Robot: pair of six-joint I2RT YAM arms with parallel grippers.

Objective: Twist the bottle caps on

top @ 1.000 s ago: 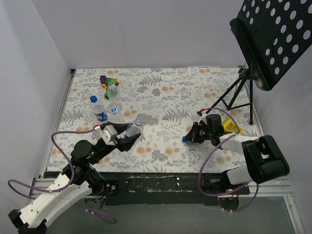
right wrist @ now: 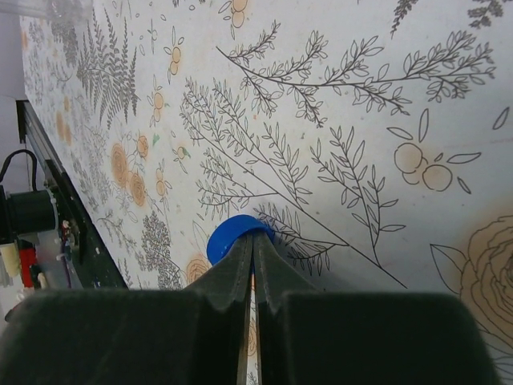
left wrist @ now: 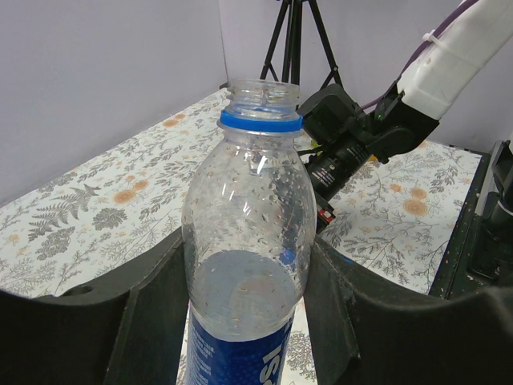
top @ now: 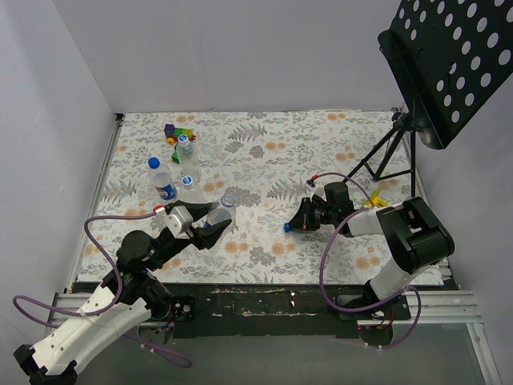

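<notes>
A clear bottle (left wrist: 248,184) with a blue label stands upright between the fingers of my left gripper, which is shut on its body. The bottle's open threaded mouth and a blue ring below it show in the left wrist view. From above, that bottle (top: 228,201) is partly covered by the left gripper (top: 215,226). My right gripper is shut at the edge of a blue cap (right wrist: 228,233), with a sliver of blue showing between its tips. In the top view the cap (top: 287,228) sits at the right gripper's tip, apart from the bottle.
Several other bottles, among them a blue-capped bottle (top: 163,180), stand at the left, with coloured toy pieces (top: 178,132) behind them. Something yellow lies behind the right arm, near a black stand (top: 413,120). The middle of the table is clear.
The right gripper and the blue cap have moved left together toward the bottle. The left arm and its bottle have stayed still.
</notes>
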